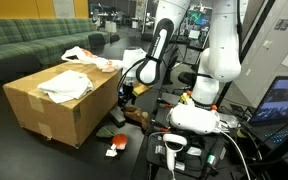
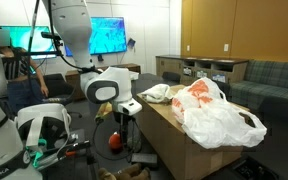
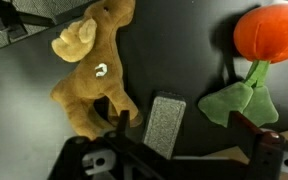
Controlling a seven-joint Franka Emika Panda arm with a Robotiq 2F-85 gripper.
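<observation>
My gripper stands open over the dark floor, its two black fingers at the lower edge of the wrist view. Between them, farther down, lies a grey oblong object (image 3: 164,125) with a dark border. To its left in that view is a brown plush animal (image 3: 104,70), on its side. A round orange-red soft toy (image 3: 270,34) with green leaves (image 3: 241,101) lies at the upper right. In exterior view 1 the gripper (image 1: 127,101) hangs above the floor beside the box, near the plush animal (image 1: 137,116). Nothing is between the fingers.
A large cardboard box (image 1: 46,113) stands along one side, with white cloths or bags (image 1: 66,85) on top. Cables and dark equipment crowd the arm's base side. A laptop (image 1: 282,103) is at the far right. Open floor lies in front of the box.
</observation>
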